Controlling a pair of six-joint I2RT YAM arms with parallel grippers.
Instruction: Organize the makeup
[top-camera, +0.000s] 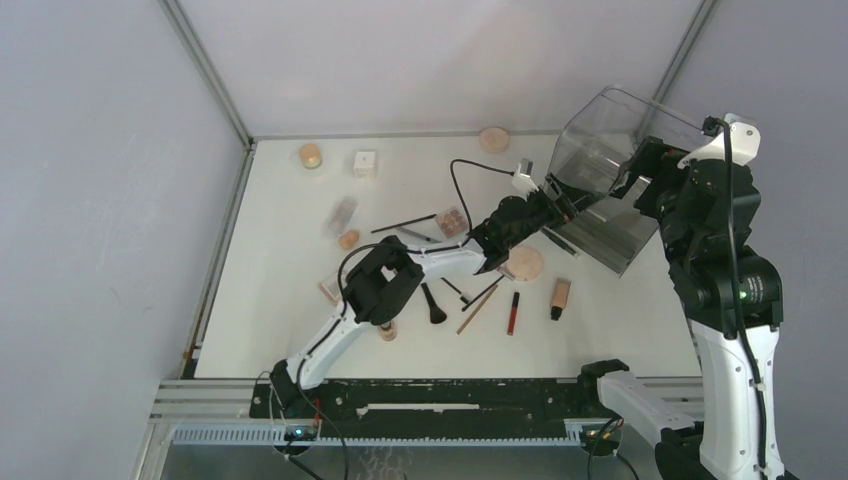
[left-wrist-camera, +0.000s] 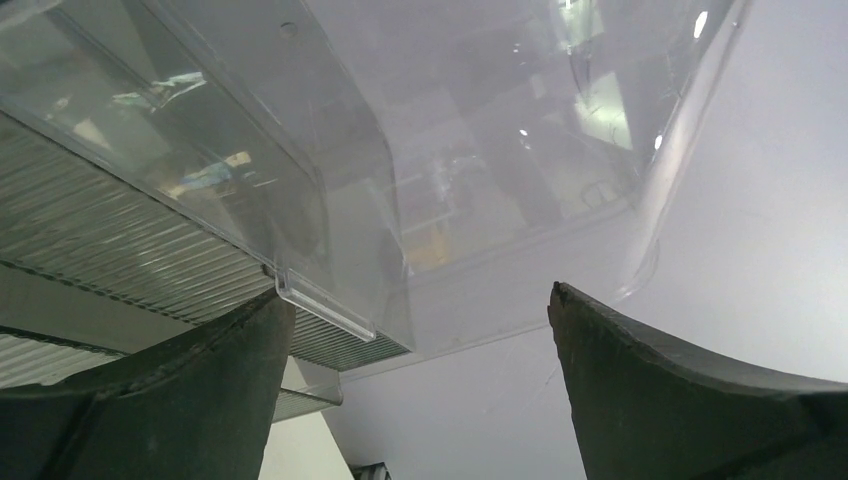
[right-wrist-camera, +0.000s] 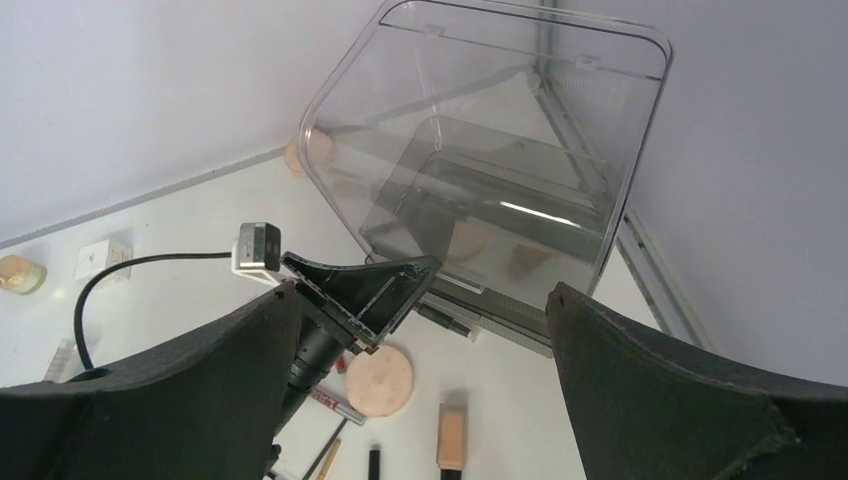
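Note:
The clear acrylic organizer (top-camera: 625, 235) stands at the back right, its lid raised. My left gripper (top-camera: 570, 200) is at its front left, open; in the left wrist view the organizer's clear edge lies between the open fingers, with no visible grip. My right gripper (top-camera: 630, 170) hangs open above the organizer's right part, nothing between its fingers. Makeup lies on the table: round compact (top-camera: 525, 262), foundation tube (top-camera: 560, 298), red lip product (top-camera: 513, 314), black brush (top-camera: 435, 312), palette (top-camera: 452, 222) and several pencils.
A white box (top-camera: 365, 163), a jar (top-camera: 310, 156) and a round compact (top-camera: 494, 140) are along the back. The table's left side and front right corner are mostly clear. Walls enclose the back and sides.

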